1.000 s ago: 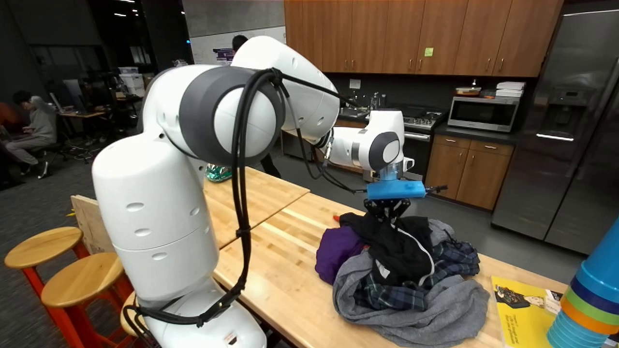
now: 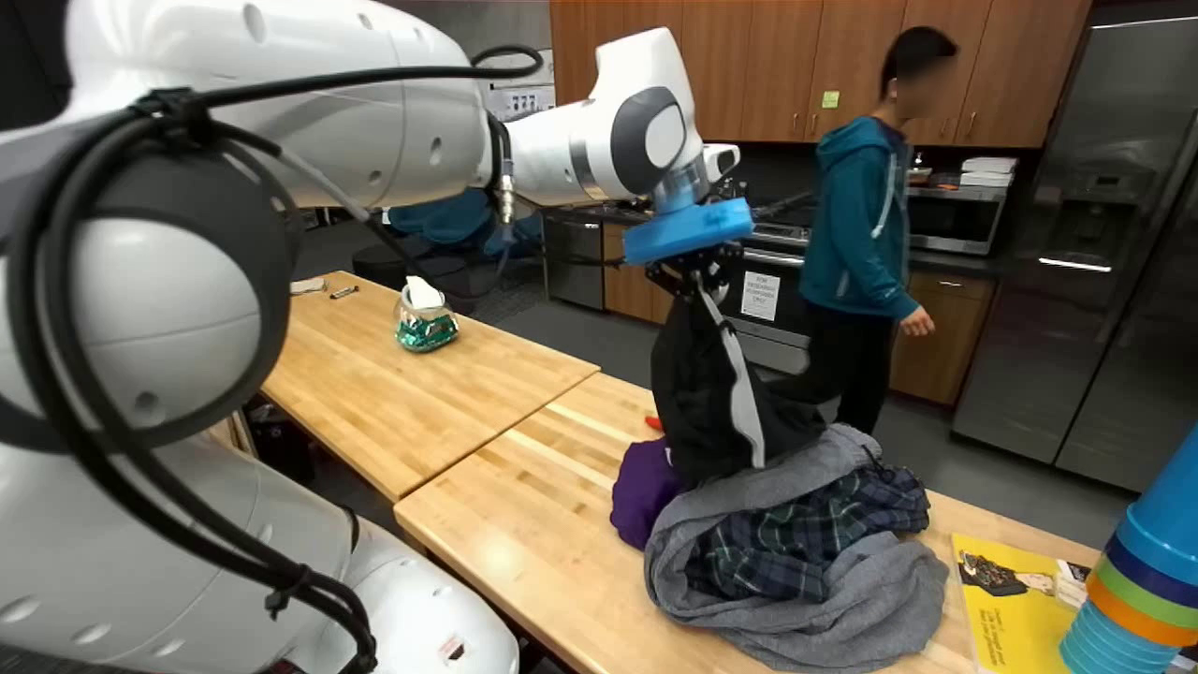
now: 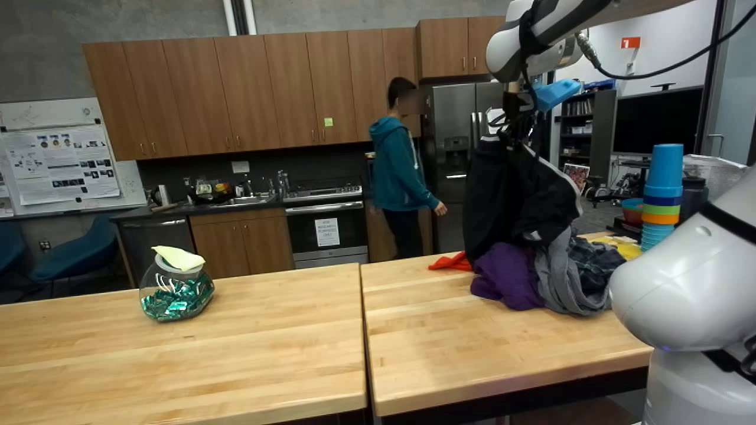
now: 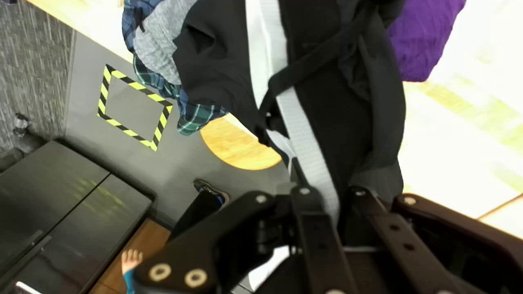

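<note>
A black garment with a white stripe [image 2: 702, 382] hangs from my gripper [image 2: 693, 279], which is shut on its upper end. In the second exterior view the black cloth [image 3: 510, 202] droops in folds, its lower part touching or just over the pile. The wrist view shows the striped black cloth [image 4: 333, 98] running up between the fingers. Under it on the table lie a purple cloth [image 2: 648, 490], a grey cloth [image 2: 887, 595] and a dark plaid cloth [image 2: 786, 534]. A red item [image 3: 451, 262] lies behind the purple cloth.
A yellow magazine [image 2: 1011, 618] and stacked colored cups [image 2: 1151, 562] stand at the table's right end. A glass jar of green-wrapped items [image 2: 427, 320] is on the left table [image 2: 337, 382]. A person [image 2: 859, 247] is beyond the table. Wide tabletop left of the pile is bare.
My gripper has risen and moved left, lifting the black garment from a heap on the pile into a hanging drape. A person now appears behind the table.
</note>
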